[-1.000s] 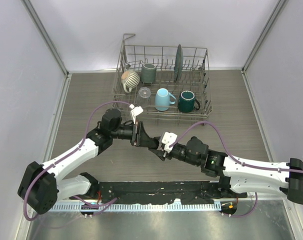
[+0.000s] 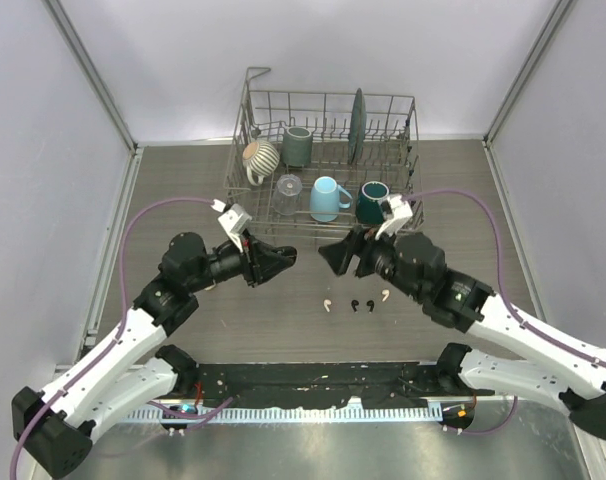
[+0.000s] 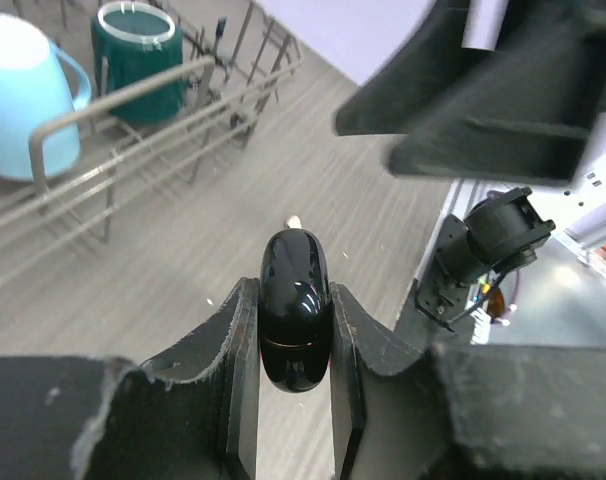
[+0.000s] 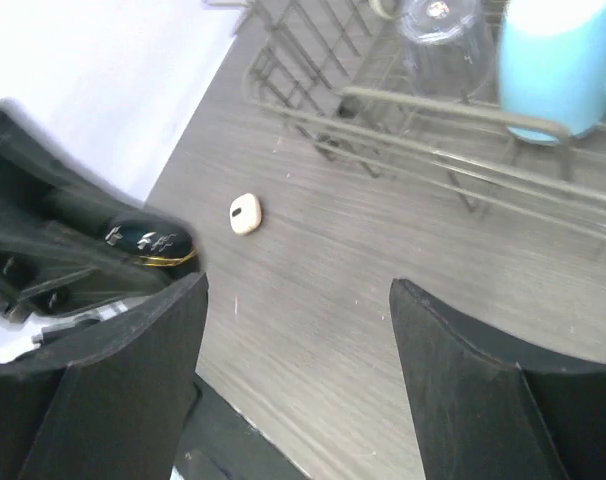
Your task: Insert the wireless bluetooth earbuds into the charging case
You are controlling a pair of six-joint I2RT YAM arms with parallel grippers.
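A glossy black charging case (image 3: 294, 310) sits between the fingers of my left gripper, which is shut on it. The top view has the case (image 2: 281, 256) left of the middle, above the table; its thin gold line shows in the right wrist view (image 4: 170, 259). Its lid is shut. My right gripper stands open and empty, to the right of the case and apart from it. Two black earbuds (image 2: 355, 305) (image 2: 371, 305) lie on the table below it, with white earbuds (image 2: 327, 305) (image 2: 385, 295) on either side.
A white case (image 4: 245, 213) lies on the table near the left arm. Behind both grippers stands a wire dish rack (image 2: 273, 232) with a light-blue mug (image 2: 325, 200), a dark green mug (image 2: 372, 203) and a clear glass (image 2: 287, 194). The right part of the table is clear.
My right gripper was at the case and has pulled away to the right and back. The left gripper has moved left with the case. The earbuds on the table have come into view.
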